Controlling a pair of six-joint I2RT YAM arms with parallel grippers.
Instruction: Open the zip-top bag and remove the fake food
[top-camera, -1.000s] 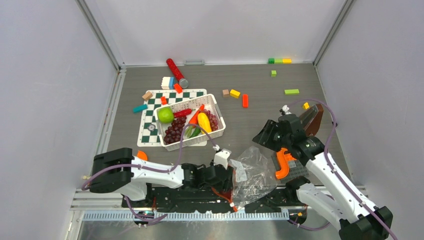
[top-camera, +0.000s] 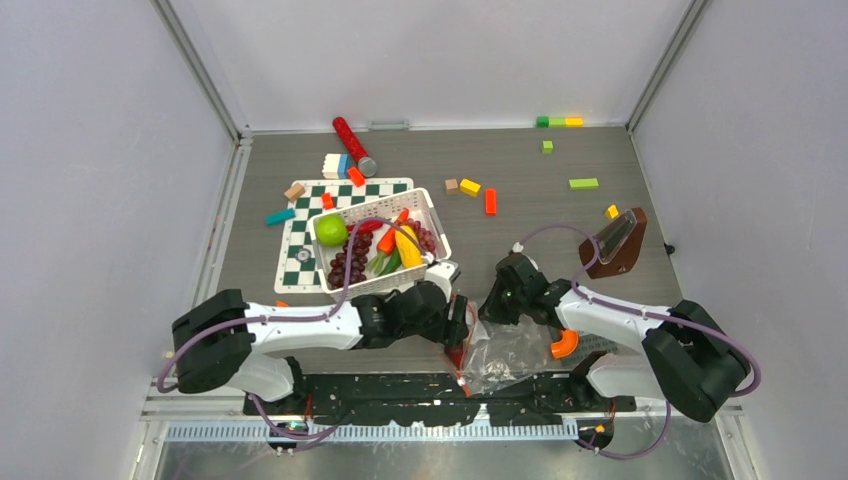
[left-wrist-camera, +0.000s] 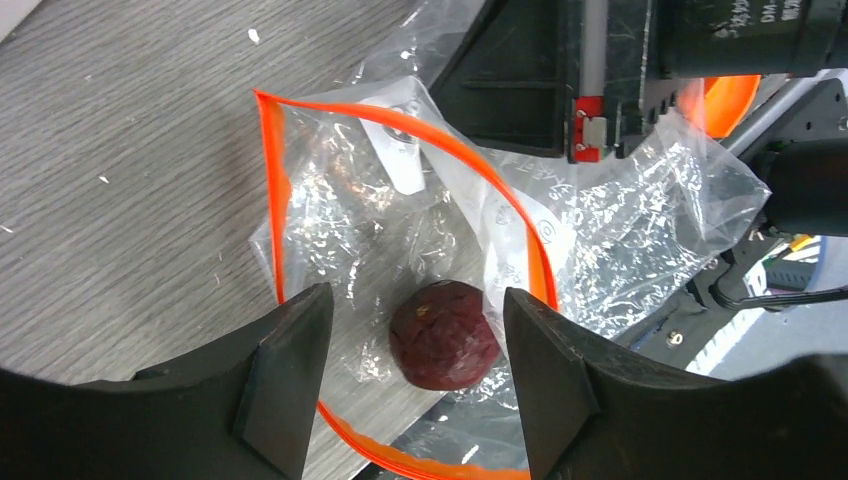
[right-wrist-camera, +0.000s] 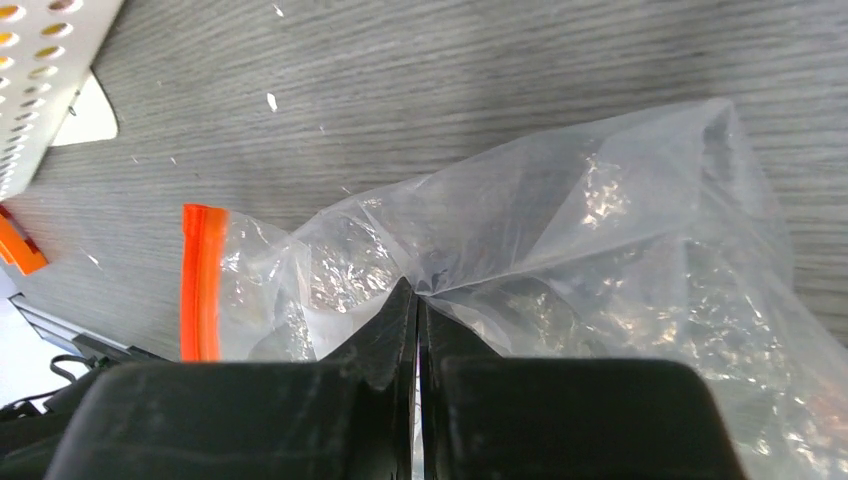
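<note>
The clear zip bag (top-camera: 505, 358) lies at the table's front edge, its orange-edged mouth (left-wrist-camera: 545, 262) standing wide apart in the left wrist view. Inside it sits a dark red round fake food (left-wrist-camera: 444, 335). My left gripper is part open at the bag's mouth, its fingers spread on either side of the opening with the red food beyond, not held. My right gripper is shut on the bag's plastic, pinching a fold behind the orange strip; the plastic wrinkles out from its tips. A white label shows on the bag.
A white basket (top-camera: 440, 232) of fake fruit and vegetables stands behind the left arm, on a green checkerboard (top-camera: 290, 262). An orange curved piece (top-camera: 565, 344) lies by the right arm. Several blocks and a brown holder (top-camera: 628, 255) are farther back; the holder stands at the right, by a small yellow block.
My right gripper has come left and down from beside the brown holder and taken hold of the bag. The left gripper has shifted slightly back toward the basket, and the bag has moved a little.
</note>
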